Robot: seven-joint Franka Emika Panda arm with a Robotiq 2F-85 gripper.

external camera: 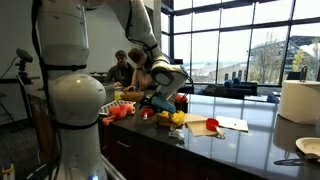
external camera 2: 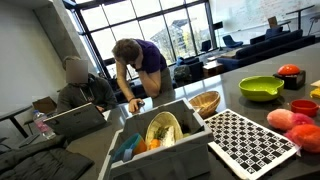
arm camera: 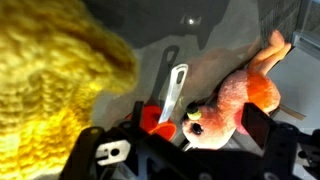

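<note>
My gripper points down at the dark table with its fingers open, and nothing shows held between its fingers. Beneath it in the wrist view lies a utensil with a white handle (arm camera: 174,90) and a red end. An orange and pink plush toy (arm camera: 228,108) rests to its right, partly behind the right finger. Yellow fuzzy cloth (arm camera: 60,80) fills the left side of that view. In exterior view 1 the gripper (external camera: 153,103) hangs low over the table, beside the yellow cloth (external camera: 171,118).
A red cup (external camera: 212,124), a sheet of white paper (external camera: 232,124) and a white pot (external camera: 299,102) stand to the right. Exterior view 2 shows a grey bin (external camera 2: 165,158) of items, a checkered board (external camera 2: 248,143) and a green bowl (external camera 2: 261,88). Two people are behind the table.
</note>
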